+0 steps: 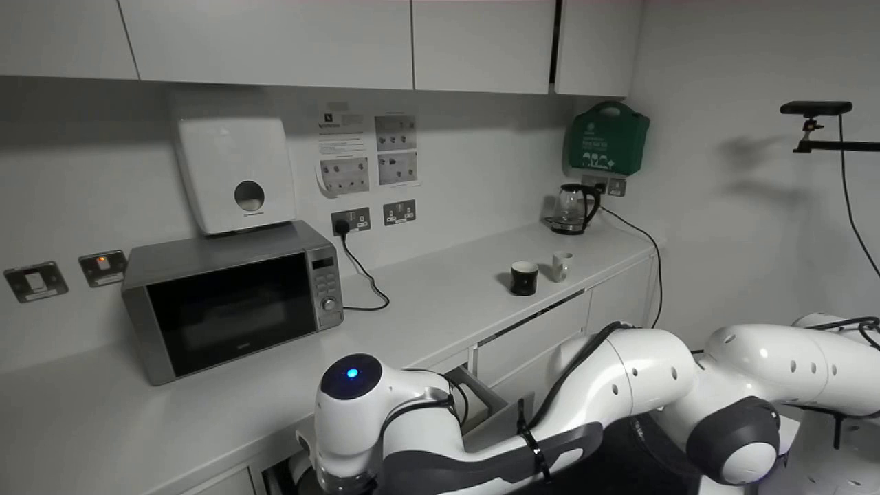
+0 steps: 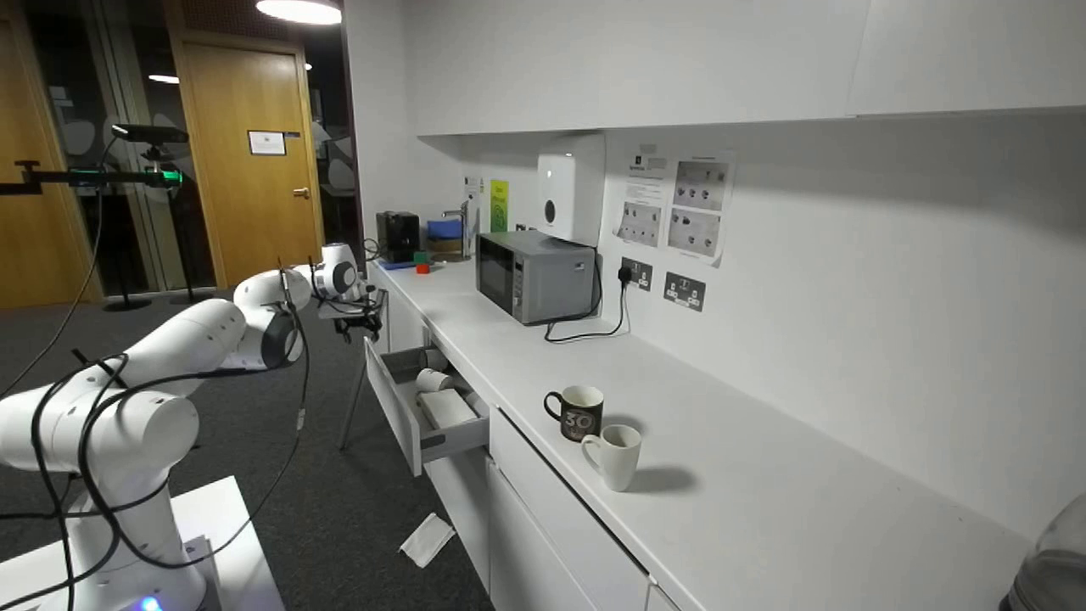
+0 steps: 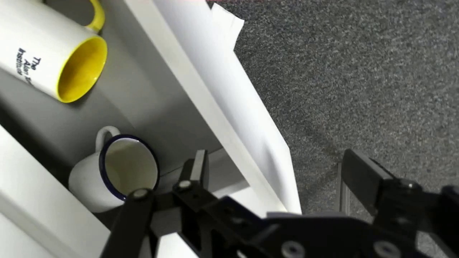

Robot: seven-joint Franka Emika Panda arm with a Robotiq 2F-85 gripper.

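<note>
My gripper stands open above the pulled-out drawer (image 2: 392, 407), its fingers wide apart. In the wrist view, one finger (image 3: 199, 167) appears over the inside of the drawer and the other (image 3: 361, 176) over the carpet. The drawer's white front panel (image 3: 251, 142) passes through the gap between them; how far above it they are, I cannot tell. A white mug with a dark blue rim (image 3: 88, 182) lies tilted in the drawer, left of the gripper. Farther up, a white mug with a yellow inside (image 3: 43, 51) lies on its side. Exterior view 1 hides the fingers.
On the counter (image 2: 713, 407) stand a black mug (image 2: 581, 416) and a white mug (image 2: 615, 458). A microwave (image 1: 239, 289) sits farther along, a kettle (image 1: 571, 210) in the corner. White paper (image 2: 428, 540) lies on the floor. Much of the countertop is clear.
</note>
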